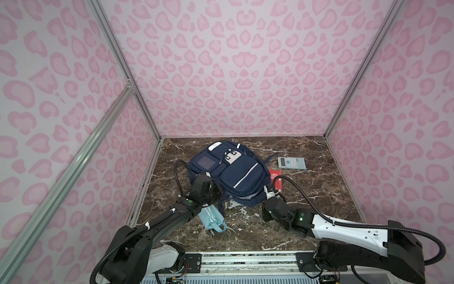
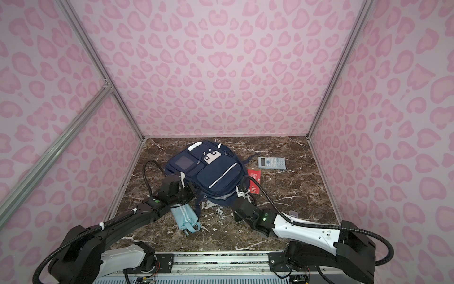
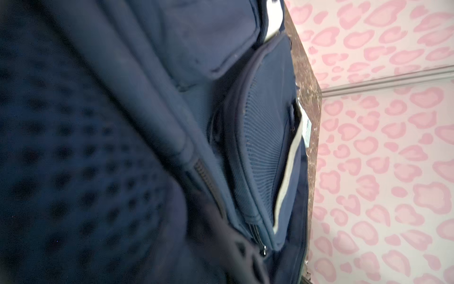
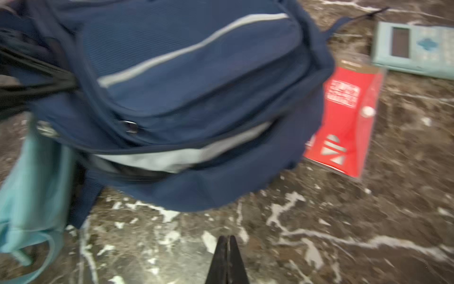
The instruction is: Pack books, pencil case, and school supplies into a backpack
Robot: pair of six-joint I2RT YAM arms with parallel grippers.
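The navy backpack [image 1: 229, 170] lies front side up at the table's middle. My left gripper [image 1: 208, 189] is down at its near-left edge; the left wrist view shows close blue fabric and zips, with pink walls and a strip of table beyond, and its fingers are hidden. My right gripper is shut with nothing seen between its fingers, near the backpack's near-right edge. A light blue pencil case [image 1: 211, 217] lies in front of the backpack at left. A red flat packet [image 4: 344, 118] in a clear sleeve lies right of the backpack, with a pale blue calculator [image 1: 291, 162] behind it.
Dark marble table [image 1: 331, 189] has free room at right and at back left. A small clear object [image 2: 293, 215] sits behind the right arm, mostly hidden. Patterned pink walls enclose the table on the sides and back.
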